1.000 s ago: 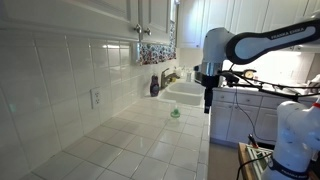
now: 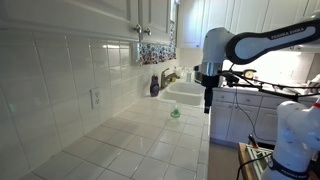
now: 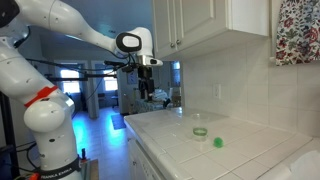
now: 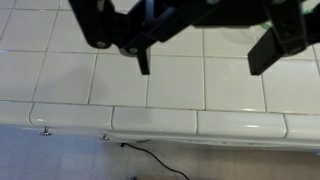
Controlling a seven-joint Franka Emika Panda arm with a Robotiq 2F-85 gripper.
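My gripper is open above the tiled counter, with nothing between its fingers. In exterior view 1 it hangs at the right, near the counter's front edge. A small green object point(image 3: 218, 142) sits on the white tiles. Beside it stands a clear, greenish round container point(image 3: 200, 132). Both are apart from the gripper. In the wrist view, part of a clear rounded thing point(image 4: 238, 34) shows at the upper right, mostly hidden behind the gripper.
A white sink point(image 2: 185, 92) with a faucet lies at the counter's far end, a dark bottle point(image 2: 154, 86) beside it. Upper cabinets point(image 3: 215, 25) overhang the counter. The near tiles point(image 2: 120, 145) are bare. A black cable point(image 4: 155, 157) runs below the counter edge.
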